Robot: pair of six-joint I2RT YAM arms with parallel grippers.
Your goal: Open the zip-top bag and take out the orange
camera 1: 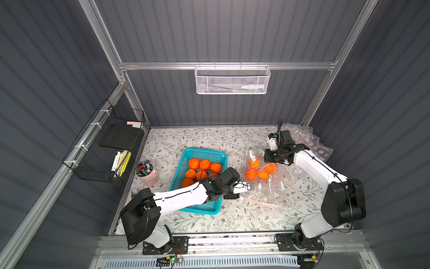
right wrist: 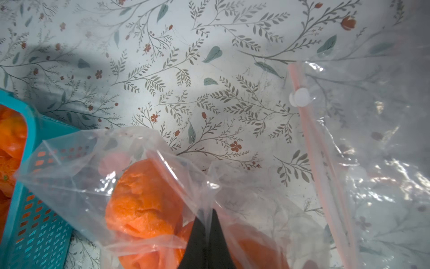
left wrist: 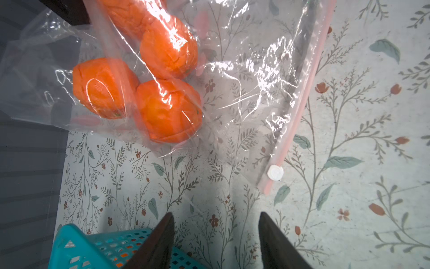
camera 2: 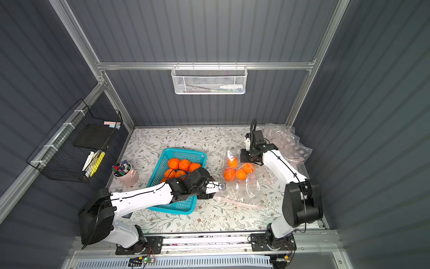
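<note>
Several oranges (camera 1: 251,174) sit inside a clear zip top bag (camera 1: 268,195), right of the teal basket. My right gripper is shut on the bag's plastic, which gathers into folds between its fingertips; the oranges hang close below and beside it. In the left wrist view, the bag's pink zip strip (left wrist: 291,121) with a white slider (left wrist: 275,172) crosses the bare table. My left gripper stands open at the basket's right edge, nothing between its fingers. Whether the zip is parted cannot be told.
The teal basket (camera 1: 221,204) holds several oranges and lies under the left arm. Another clear bag (camera 1: 304,136) lies behind the right arm. A pen cup (camera 1: 151,178) stands at left. The table's front strip is clear.
</note>
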